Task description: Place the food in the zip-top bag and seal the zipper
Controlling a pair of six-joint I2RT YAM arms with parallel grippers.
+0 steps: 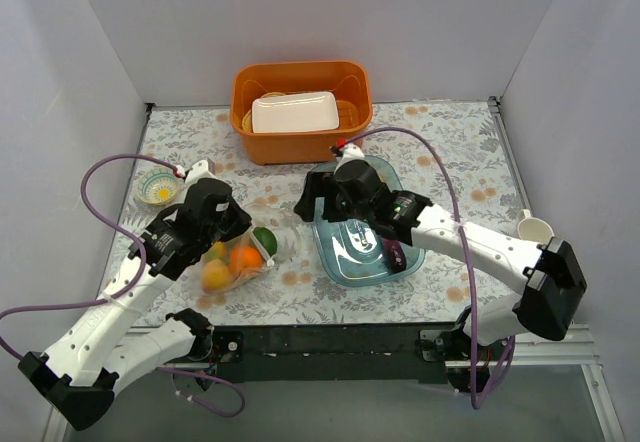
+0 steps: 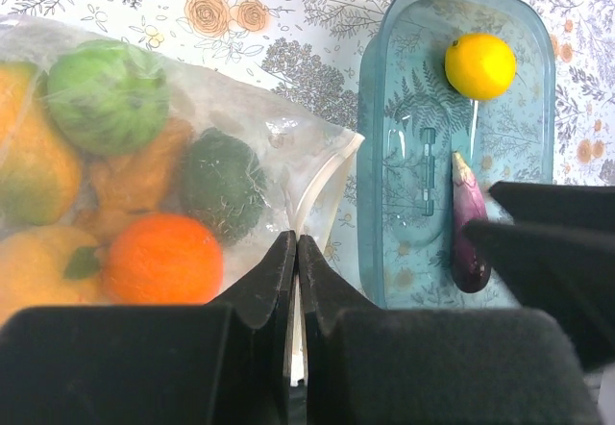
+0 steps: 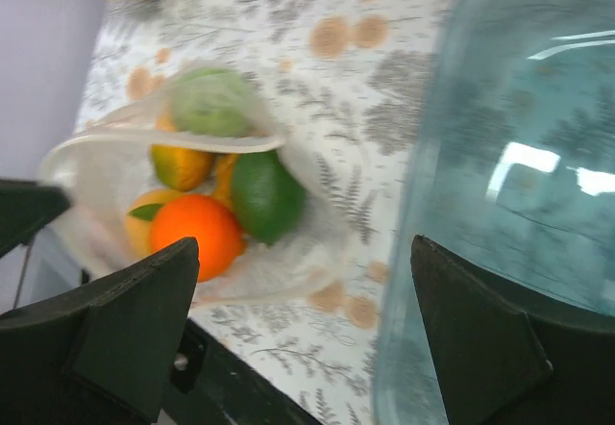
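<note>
The clear zip top bag lies at left with its mouth gaping toward the right. Inside are an orange, a dark green avocado, a light green item and several yellow-orange pieces. My left gripper is shut on the bag's rim. Over the left side of the blue tray, my right gripper stands open with nothing between its fingers. A yellow lemon and a purple eggplant rest in that tray; the right arm hides the lemon from above.
An orange bin holding a white container stands at the back. A patterned bowl sits at left, and a white mug at the right edge. The table right of the tray is largely clear.
</note>
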